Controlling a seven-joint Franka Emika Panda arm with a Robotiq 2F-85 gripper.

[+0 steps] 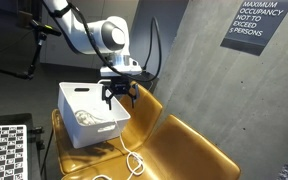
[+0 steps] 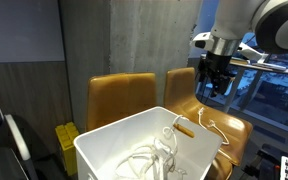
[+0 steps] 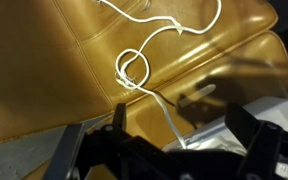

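A white rope lies partly heaped inside the white bin, which stands on a brown seat. One length of the rope runs over the bin's rim and trails across the neighbouring seat. Above the bin's side nearest that seat hangs my gripper, open and empty. In the wrist view, a loop of the rope lies on brown leather ahead of the spread fingers. The strand there runs back toward the bin's edge, low in the picture. The gripper touches neither rope nor bin as far as I see.
Brown chairs stand in a row along a grey wall. A checkered board is at the lower left. Behind the bin is a yellow object. Seat space beyond the trailing rope looks clear.
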